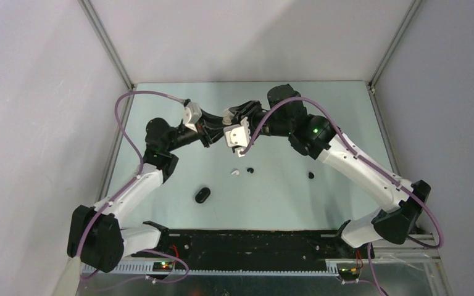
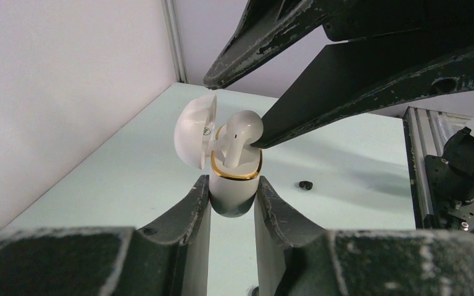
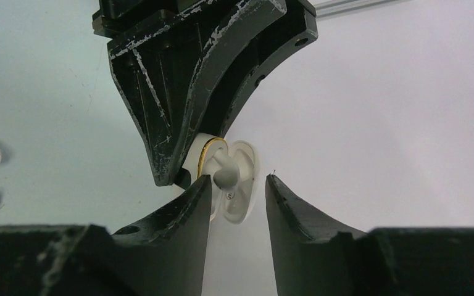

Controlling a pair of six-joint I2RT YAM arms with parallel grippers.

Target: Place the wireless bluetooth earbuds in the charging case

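The white charging case (image 2: pixel 233 191) with a gold rim is held in my left gripper, shut on its body, lid open to the side. A white earbud (image 3: pixel 225 179) sits at the case's top. My right gripper is part open at the case, its fingertips by the earbud, with a gap to one side of it. In the top view both grippers meet above the middle of the table.
A loose white earbud (image 1: pixel 235 172), two black earbuds (image 1: pixel 250 170) and a black case (image 1: pixel 202 195) lie on the table (image 1: pixel 265 203), which is otherwise clear.
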